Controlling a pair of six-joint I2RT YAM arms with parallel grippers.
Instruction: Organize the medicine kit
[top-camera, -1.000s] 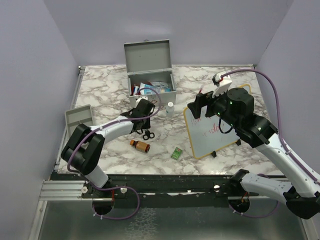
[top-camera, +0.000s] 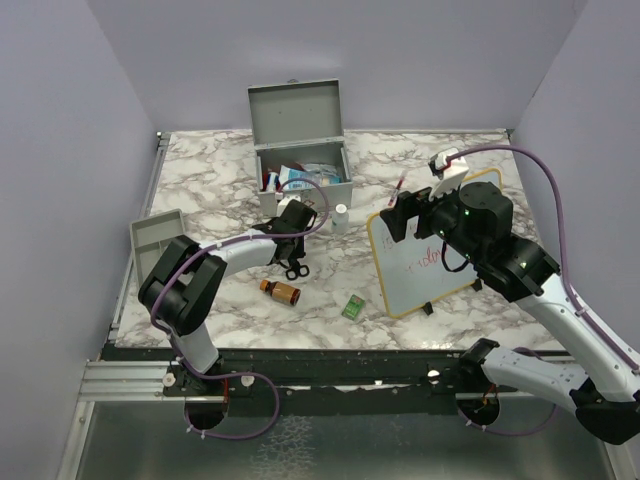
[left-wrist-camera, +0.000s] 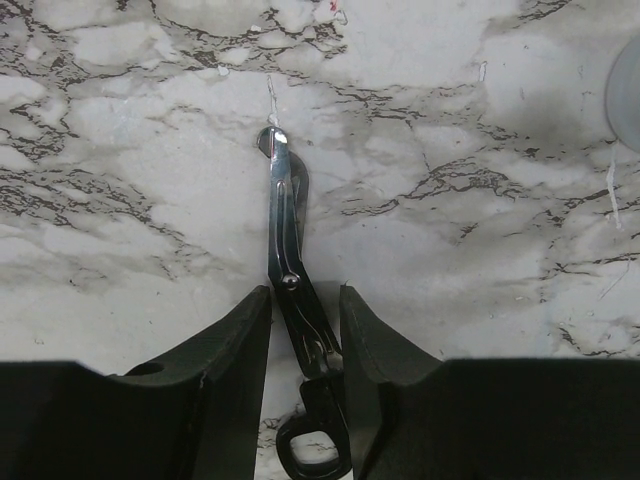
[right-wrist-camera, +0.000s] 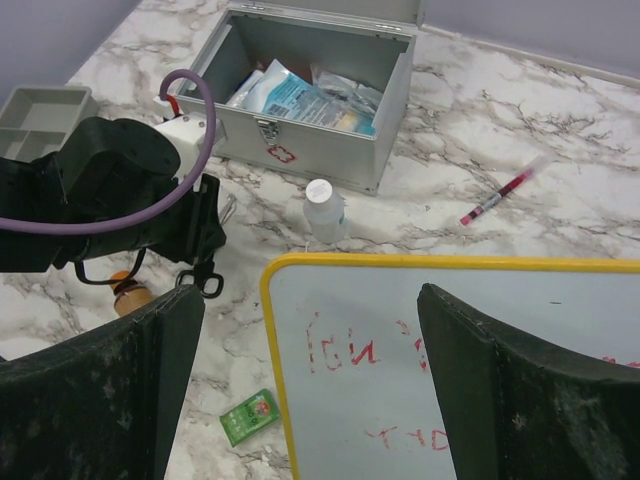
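Observation:
Black-handled scissors (left-wrist-camera: 288, 240) lie on the marble table, with my left gripper low over them, its fingers part open on either side of the shank near the handles. The grey medicine box (top-camera: 305, 195) stands open at the back, bags and packets inside. A white bottle (top-camera: 340, 222) is right of the scissors; a brown bottle (top-camera: 282, 293) and green packet (top-camera: 353, 307) lie nearer the front. My right gripper hangs open above the whiteboard's left part, nothing between its fingers.
A grey divided tray (top-camera: 150, 236) sits at the left. The yellow-edged whiteboard (top-camera: 405, 280) fills the right of the table, with a red pen-like item (right-wrist-camera: 500, 194) behind it. Bare table (top-camera: 200, 320) shows at the front left.
My left arm has shifted slightly right and down, onto the scissors. The right arm has shifted slightly right; the other objects appear unchanged.

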